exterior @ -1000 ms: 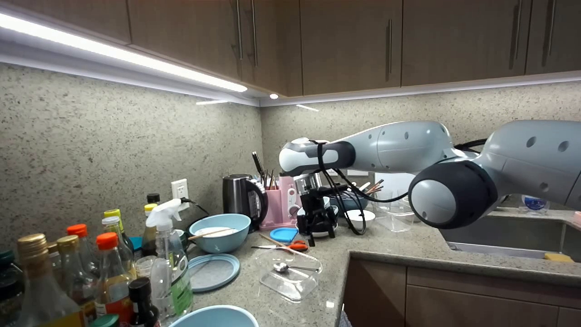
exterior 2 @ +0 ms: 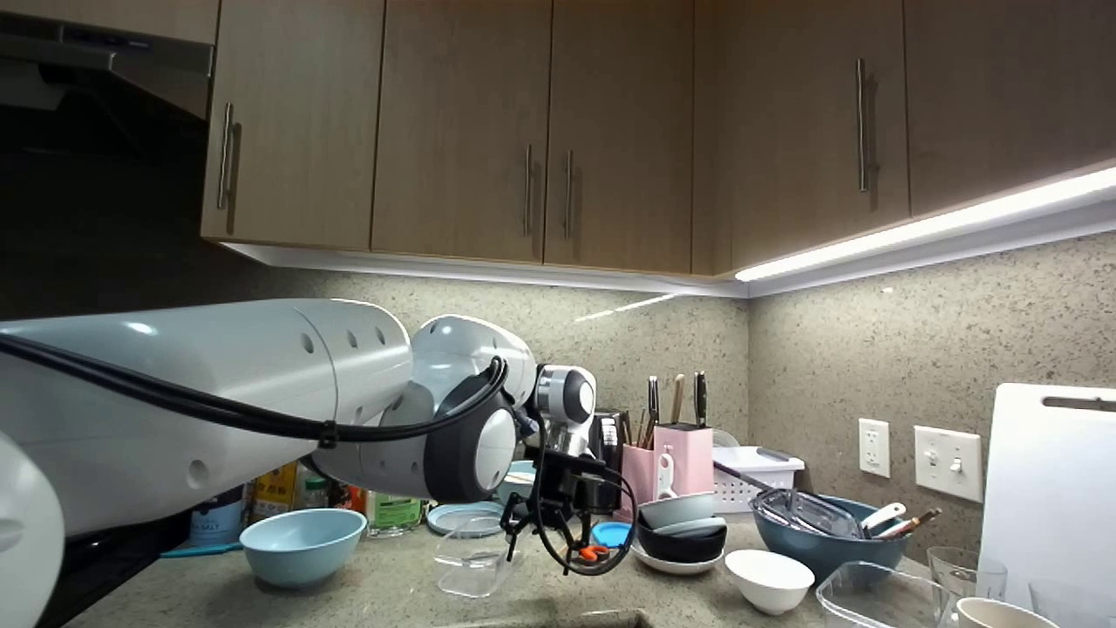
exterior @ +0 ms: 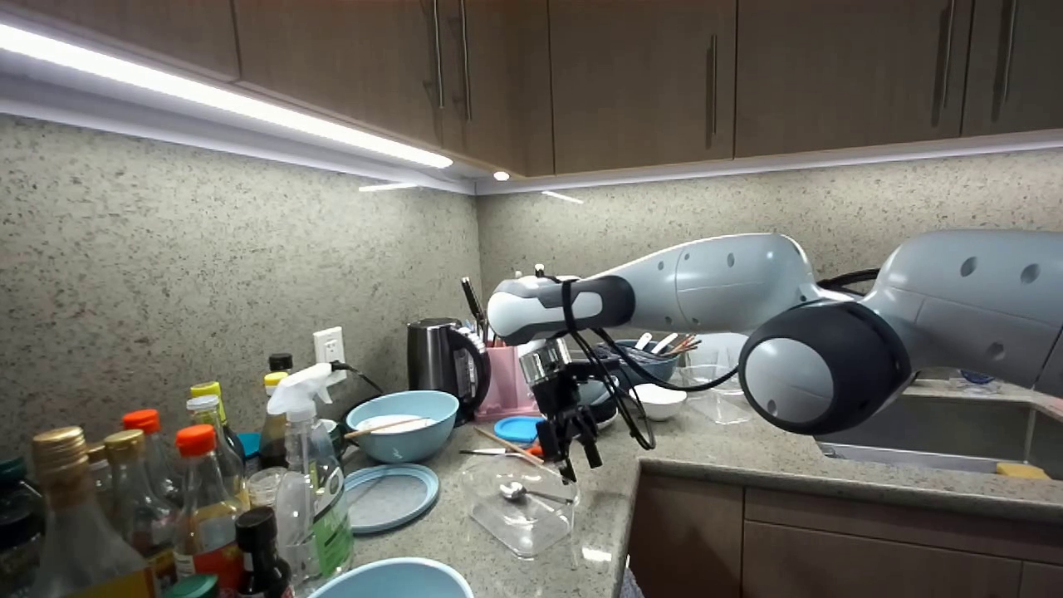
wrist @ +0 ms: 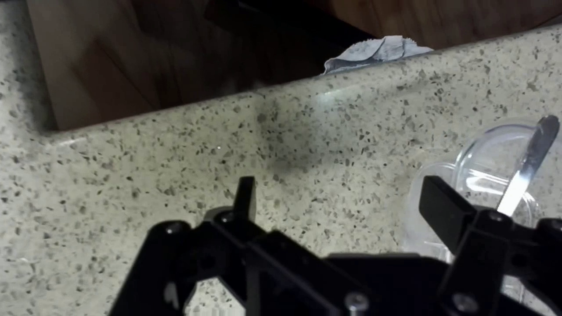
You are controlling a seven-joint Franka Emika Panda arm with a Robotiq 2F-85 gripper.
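My gripper (exterior: 580, 464) hangs open above the counter, near a clear plastic container (exterior: 524, 530). A metal spoon (exterior: 512, 490) lies across that container, its handle pointing towards the gripper side. In the wrist view, speckled counter fills the space between the open gripper's (wrist: 340, 195) fingers. The right finger (wrist: 442, 208) covers part of the clear container (wrist: 419, 224), and the spoon's handle (wrist: 532, 152) reaches over the rim beyond it. The spoon's bowl is hidden there. Whether the finger touches the container cannot be told.
Behind the gripper are orange-handled scissors (exterior 2: 594, 555) and a blue lid (exterior: 517, 428). Blue bowls (exterior: 406, 410), a round blue-grey lid (exterior: 390, 497) and several bottles stand left. The counter's front edge (wrist: 263, 97) runs close by; bare counter lies left of the container in the wrist view.
In exterior view 1, my gripper has moved left and lower, closer to the container. The container and spoon have shifted slightly left and towards the camera.
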